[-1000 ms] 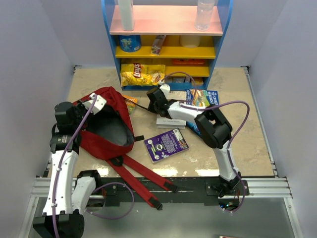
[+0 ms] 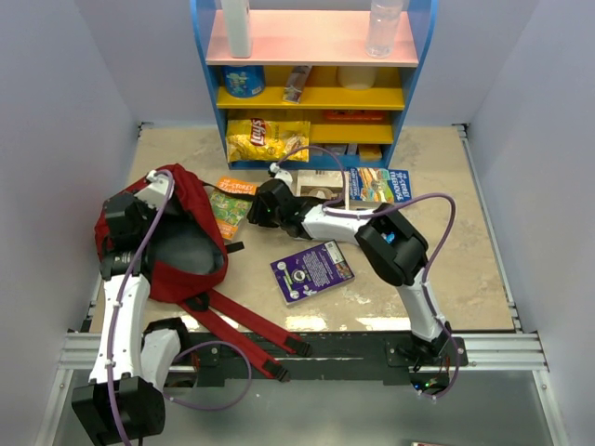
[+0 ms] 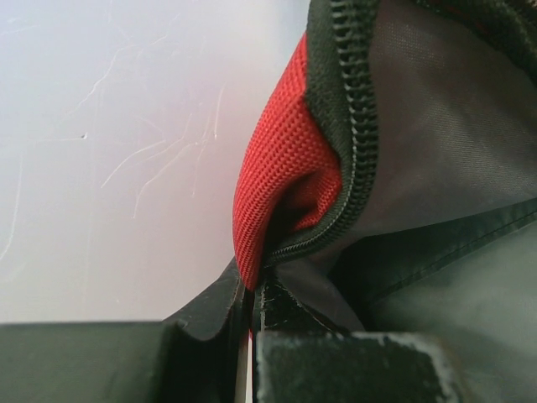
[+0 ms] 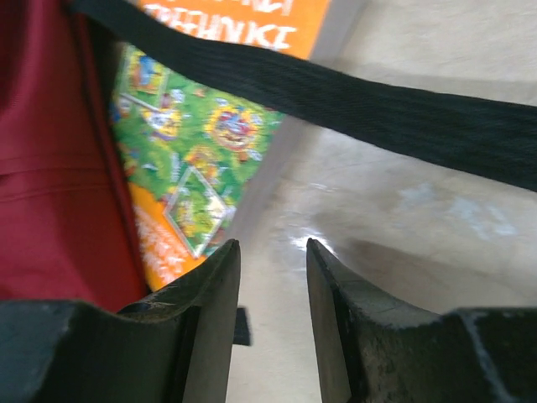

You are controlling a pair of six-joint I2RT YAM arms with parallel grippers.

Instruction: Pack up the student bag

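The red bag (image 2: 204,246) lies at the left of the table with its mouth gaping and its grey lining showing. My left gripper is shut on the bag's red rim (image 3: 285,159) beside the zipper. My right gripper is open over bare table, nothing between its fingers. A green and orange book (image 4: 193,159) lies flat under the bag's right edge, a black strap (image 4: 352,105) crossing it. A purple book (image 2: 312,272) lies in the middle of the table. A blue and yellow book (image 2: 379,186) and a white box-like book (image 2: 320,184) lie farther back.
A shelf (image 2: 316,98) at the back holds a yellow chips bag (image 2: 268,139), a blue can (image 2: 244,81) and a clear cup (image 2: 383,28). Red straps (image 2: 251,334) trail over the front edge. The table's right side is clear.
The bag has shifted left with my left gripper, uncovering more of the green and orange book. My right gripper has moved left and forward, away from the shelf, and no longer holds the black strap.
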